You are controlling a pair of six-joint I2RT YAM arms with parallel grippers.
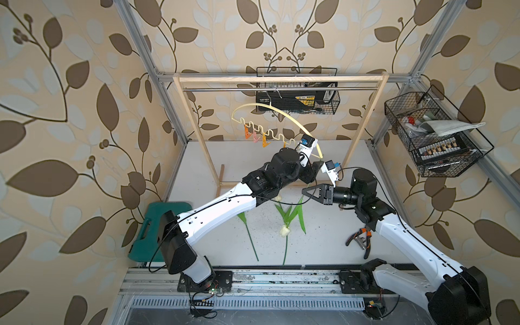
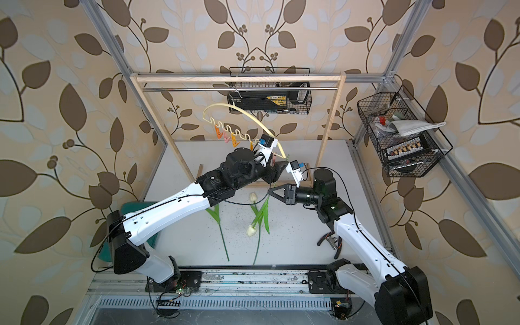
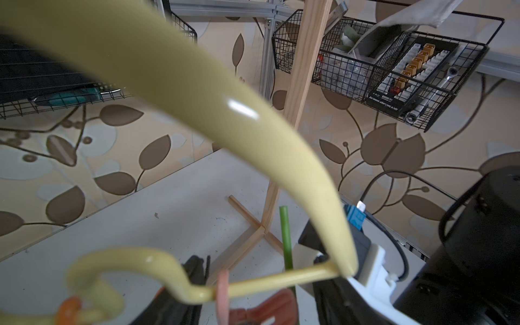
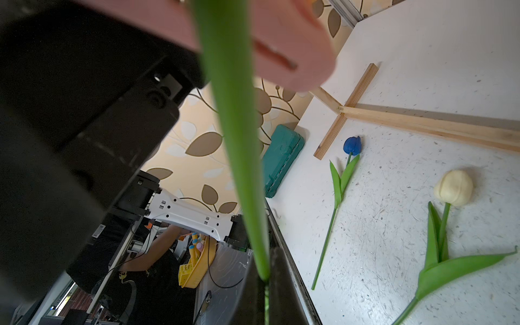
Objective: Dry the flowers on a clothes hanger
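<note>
A yellow hanger (image 1: 295, 120) hangs from the rack's metal rod, with orange clips (image 1: 247, 131) and pink ones along its wavy bar. My left gripper is open, its fingers on either side of the end pink clip (image 3: 279, 307). My right gripper is shut on a green flower stem, which rises past that clip; in the left wrist view the stem (image 3: 286, 235) stands just behind the hanger bar. Whether it sits between the clip's jaws I cannot tell. On the table lie a blue tulip (image 4: 352, 145) and a white tulip (image 4: 454, 188).
The wooden rack (image 1: 195, 122) spans the back of the table. A teal case (image 1: 154, 230) stands left and pliers (image 1: 361, 241) lie front right. Wire baskets (image 1: 441, 135) are at the right and back. Both grippers are very close together.
</note>
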